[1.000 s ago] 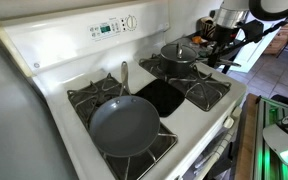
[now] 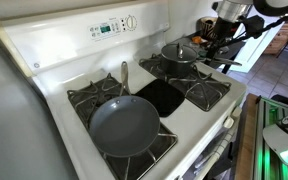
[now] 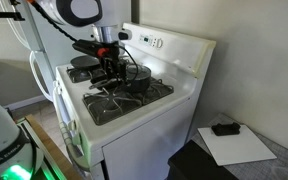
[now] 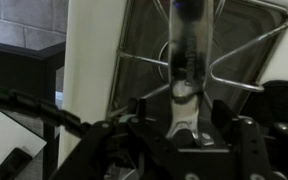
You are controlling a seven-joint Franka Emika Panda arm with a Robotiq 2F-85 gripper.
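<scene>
A dark pot (image 2: 178,58) with a lid stands on the back right part of the stove, its long handle (image 2: 219,61) reaching toward the front edge. In the wrist view, a shiny metal handle (image 4: 189,45) runs down between the two fingers of my gripper. The fingers stand apart on either side of it, with gaps showing, so the gripper looks open around the handle. From the other exterior view, my gripper (image 3: 114,68) is above the front burner, beside the pot (image 3: 136,78); its fingertips are hard to make out there.
A grey frying pan (image 2: 124,125) sits on the left burners, handle toward the back panel. Between the burner pairs lies a black flat plate (image 2: 164,97). The stove's back panel (image 3: 169,46) rises behind the pot.
My arm has shifted slightly near the pot handle. The pot and the frying pan have not visibly moved.
</scene>
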